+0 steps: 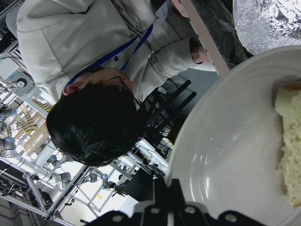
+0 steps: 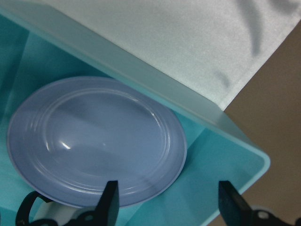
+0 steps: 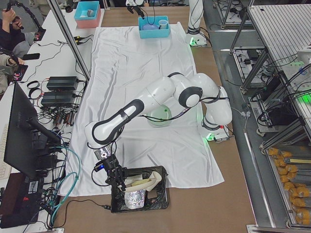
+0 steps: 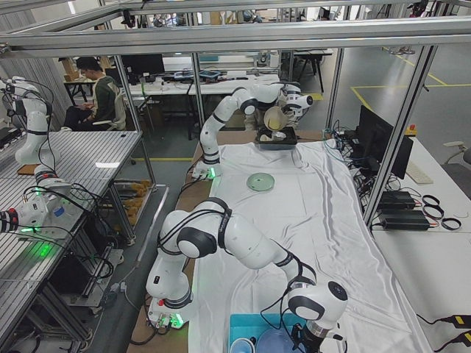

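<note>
A white bowl [image 1: 225, 141] with a pale piece of bread [image 1: 291, 146] in it fills the right of the left wrist view, tilted, by a foil tray [image 1: 263, 21]. Both are at a black crate [image 3: 160, 204] near the table's front. My left gripper [image 3: 121, 182] is at this crate by the bowl's rim; whether it is shut is unclear. At the far end, my right gripper stands open over a blue bin [image 2: 197, 160] holding a lilac plate [image 2: 99, 141].
A green plate [image 4: 260, 182] lies on the white cloth [image 4: 309, 213], otherwise largely clear. A monitor and cables line one side. A person is close beyond the crate.
</note>
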